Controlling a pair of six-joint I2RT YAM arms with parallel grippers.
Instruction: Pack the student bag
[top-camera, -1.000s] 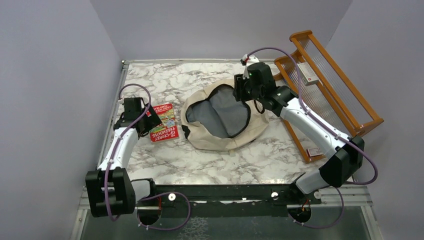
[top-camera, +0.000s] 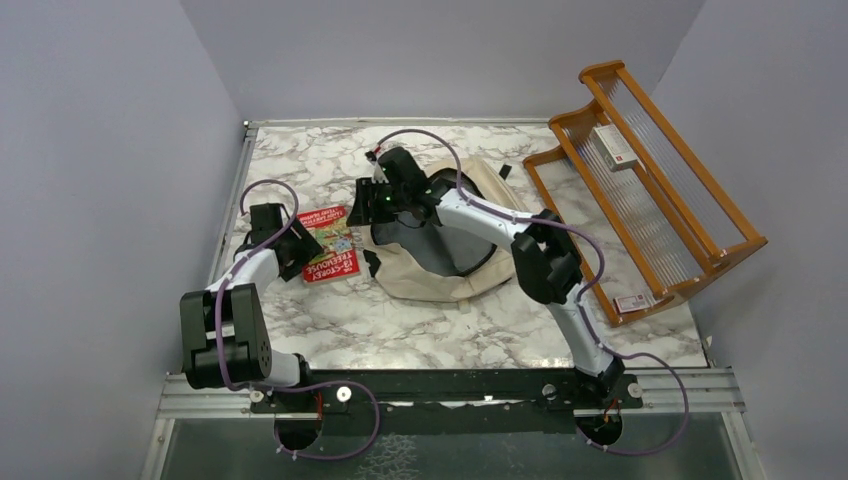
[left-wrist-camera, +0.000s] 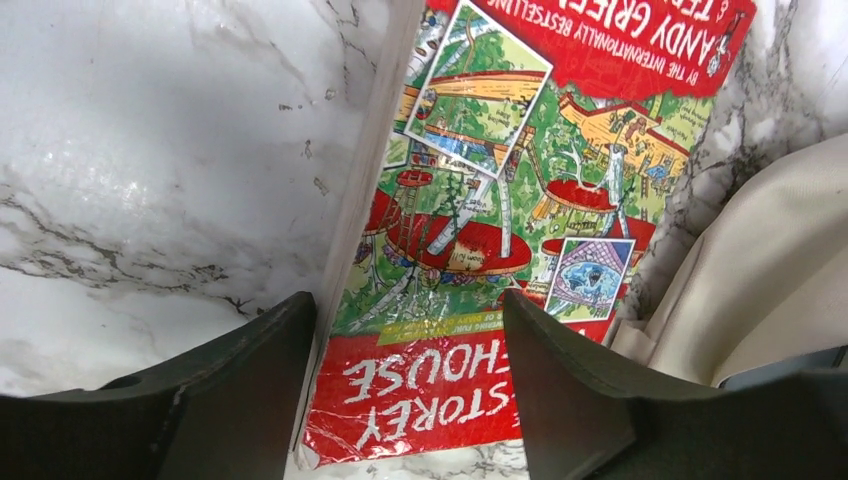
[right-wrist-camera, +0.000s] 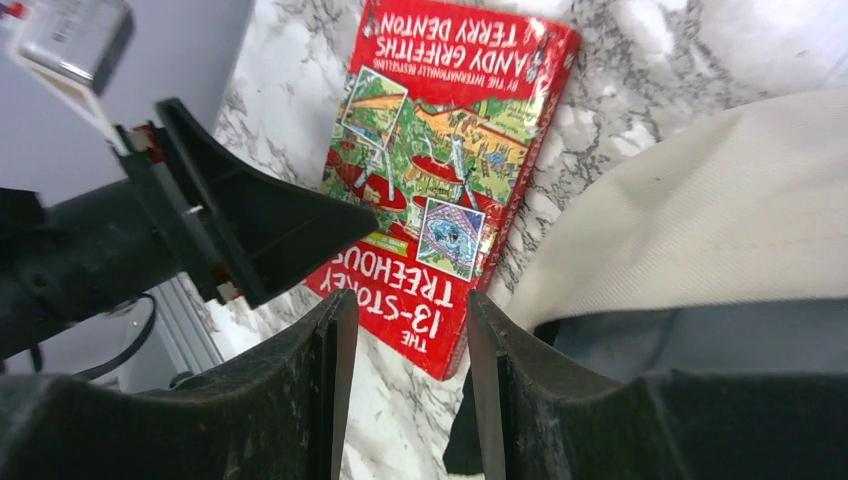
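Observation:
A red book (top-camera: 330, 262) with treehouse pictures (left-wrist-camera: 520, 210) lies flat on the marble table. My left gripper is low over its near end, fingers apart, one beside the page edges, the other over the cover, partly open. My right gripper hangs over the bag's left edge beside the book (right-wrist-camera: 430, 170), fingers apart with nothing visible between them. The cream bag (top-camera: 420, 285) with dark grey lining lies open right of the book, its fabric edge (left-wrist-camera: 750, 250) close to the book.
A wooden shelf rack (top-camera: 700, 200) stands at the right, holding a white box (top-camera: 614, 147) and a small card-like item (top-camera: 631, 303). Bare table shows at the front and back.
My right arm has swung left across the bag toward the book. My left gripper has lowered slightly over the book's left side. Book and bag look unmoved.

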